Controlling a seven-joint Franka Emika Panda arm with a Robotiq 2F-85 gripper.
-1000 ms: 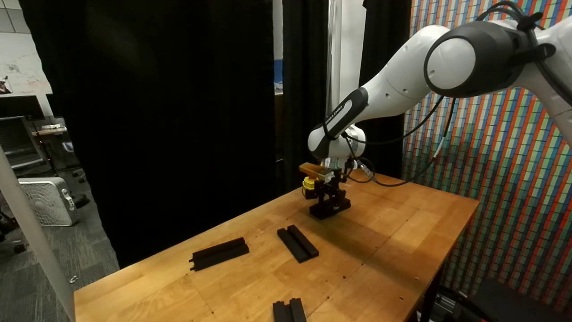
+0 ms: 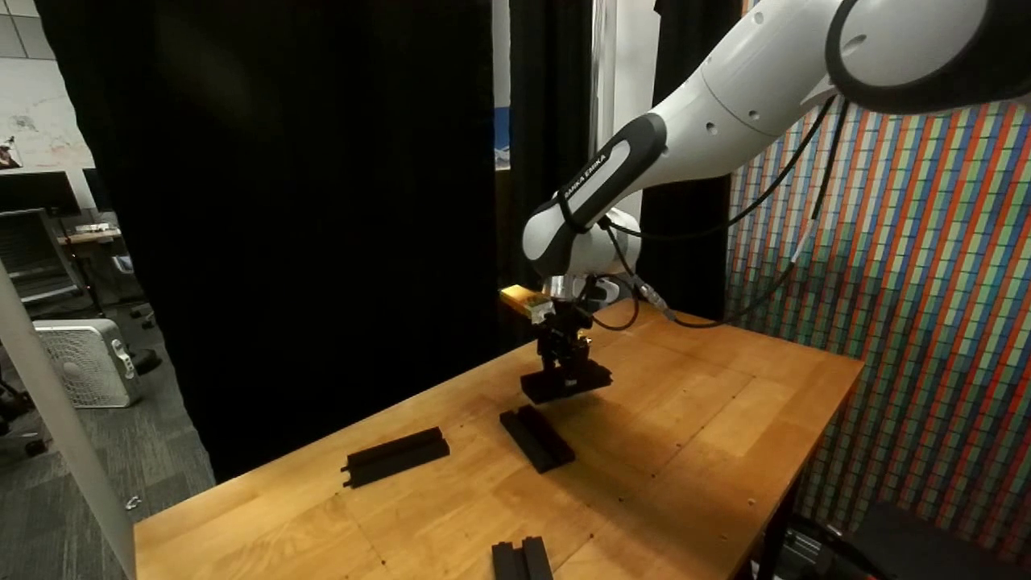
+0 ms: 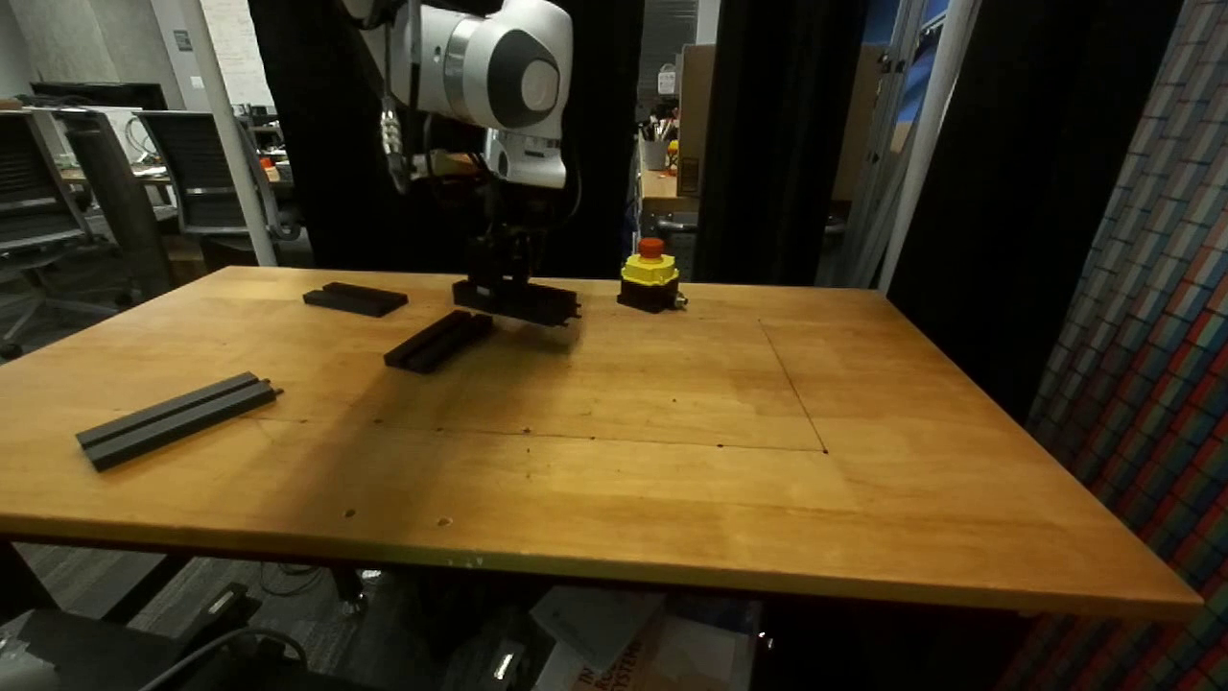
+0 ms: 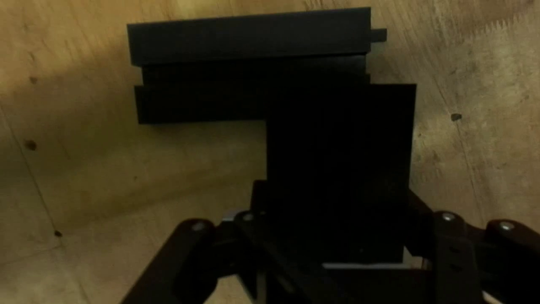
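My gripper [image 2: 567,375] is shut on a black grooved track piece [image 3: 518,303], which hangs a little above the table toward its back. From the wrist view, the held piece [image 4: 339,147] is a dark block between my fingers, its details lost in shadow. Just beyond it lies another black track piece [image 4: 248,38] on the wood, with a small peg at one end. That same middle piece [image 2: 537,438] rests close in front of the held one. A second loose piece [image 2: 396,456] lies to the left, and a third [image 2: 522,559] is cut off at the bottom edge.
A yellow emergency stop with a red button [image 3: 650,276] stands at the table's back edge, right of the held piece. The right side of the wooden table [image 3: 898,507] is bare. A black curtain [image 2: 280,193] hangs behind.
My gripper has moved left and toward the middle track piece, and the held piece has risen and come nearer it. The loose pieces on the table have stayed put.
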